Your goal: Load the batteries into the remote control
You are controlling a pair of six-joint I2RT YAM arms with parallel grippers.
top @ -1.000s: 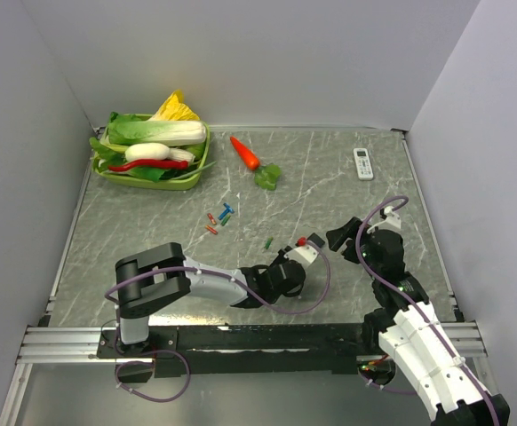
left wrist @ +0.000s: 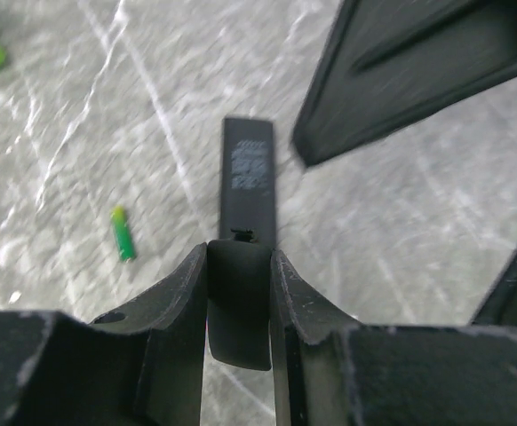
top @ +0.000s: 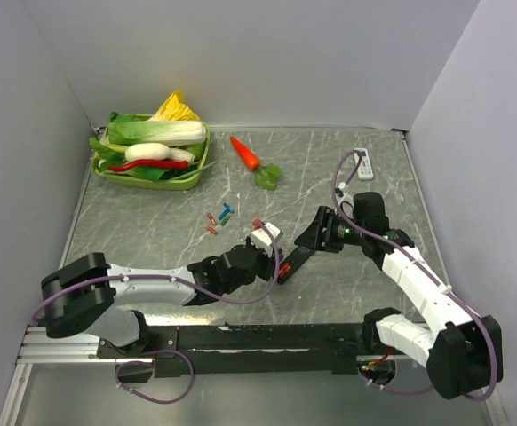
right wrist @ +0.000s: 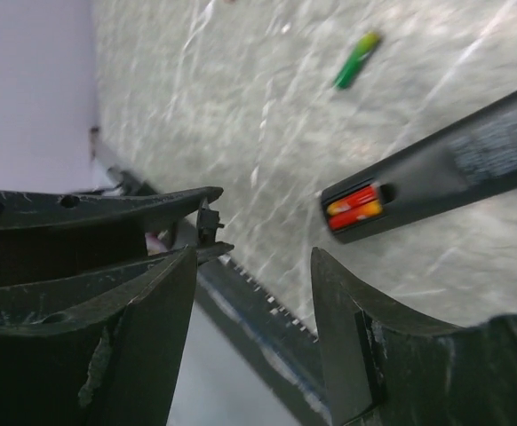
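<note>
A dark remote (top: pixel 298 257) lies on the grey marble near the front centre, red and orange batteries (right wrist: pixel 354 206) showing in its open compartment in the right wrist view. Just left of it my left gripper is shut on a small black piece, which looks like the battery cover (left wrist: pixel 239 333). My right gripper is above the remote's far end, fingers apart with nothing between them; its fingers loom at the top right of the left wrist view. A green battery (right wrist: pixel 356 60) lies loose beside the remote.
Several loose batteries (top: pixel 226 211) lie left of centre. A vegetable basket (top: pixel 178 184) fills the back left; a carrot (top: pixel 244 153) lies at the back, and a white remote (top: pixel 364 163) at the back right. The right of the table is mostly clear.
My left gripper has moved left, away from the dark remote, uncovering more of it. My right arm has risen toward the back and left, over the remote.
</note>
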